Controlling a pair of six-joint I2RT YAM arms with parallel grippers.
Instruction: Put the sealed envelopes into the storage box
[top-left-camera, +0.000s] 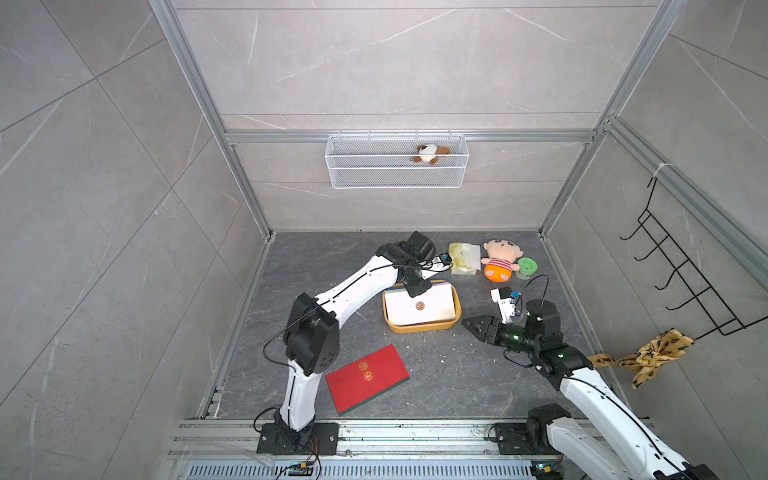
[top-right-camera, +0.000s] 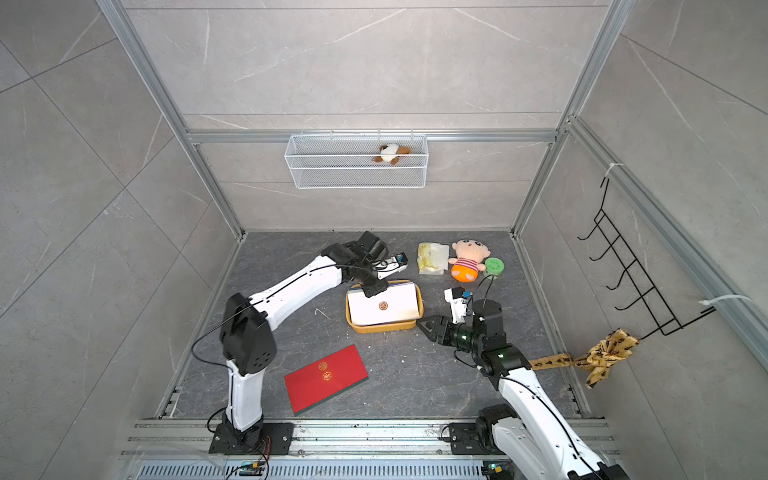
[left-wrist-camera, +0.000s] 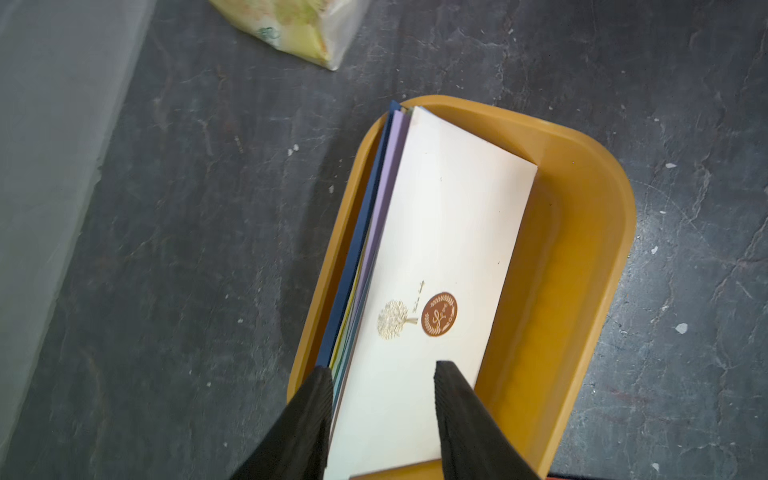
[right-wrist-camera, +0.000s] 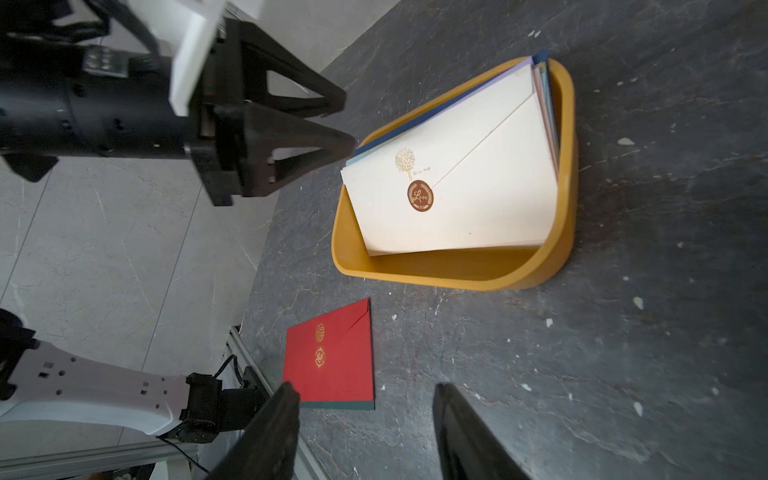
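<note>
The yellow storage box holds several envelopes standing on a slant. A white envelope with a brown round seal is frontmost; the edges of blue, lilac and other envelopes show behind it. My left gripper is over the box with its fingers apart and nothing between them. On the table at the front left lies a red envelope with gold seals, a dark green edge showing under it. To the right of the box, my right gripper is open and empty.
At the back right lie a yellow-white packet, a doll and a green-lidded container. A white wire basket and a black hook rack hang on the walls. The table's front middle is clear.
</note>
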